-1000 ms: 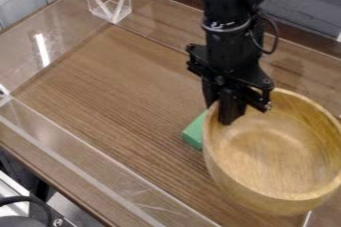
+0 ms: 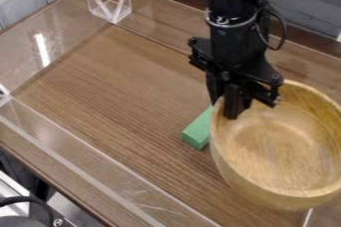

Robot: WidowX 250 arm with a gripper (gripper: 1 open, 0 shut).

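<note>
My black gripper is at the upper middle, over the far-left rim of a large tan bowl at the right. Its tips meet the rim; whether they are closed on it is hidden. A green object lies on the wooden surface, just left of the bowl and partly behind it.
A clear plastic V-shaped piece stands at the back left. The left and middle of the wooden surface are clear. A dark cable shows at the lower left corner.
The gripper has shifted slightly, and the bowl's upper rim sits a little differently, with the bowl slightly further up in view.
</note>
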